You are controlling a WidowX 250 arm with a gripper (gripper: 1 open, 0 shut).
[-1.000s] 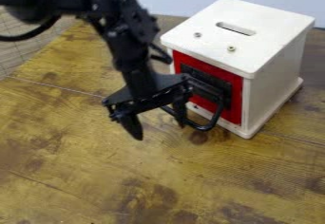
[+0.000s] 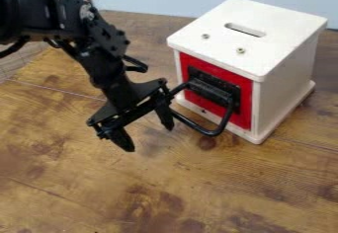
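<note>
My black gripper (image 2: 144,132) hangs open above the wooden floor, left of a white box (image 2: 279,80) with a red front panel (image 2: 247,89). A black part (image 2: 211,90) sits on the red panel, and a black looped handle or cable (image 2: 219,129) runs out from it toward my gripper's right finger. Whether that finger touches the loop I cannot tell. Nothing shows between the fingers.
The box has a slot and two small metal fittings on its top. The wooden surface (image 2: 158,197) is clear in front and to the left. A pale wall stands behind.
Over the last second my arm and gripper have moved left, away from the box, and slightly down. The box has not visibly moved.
</note>
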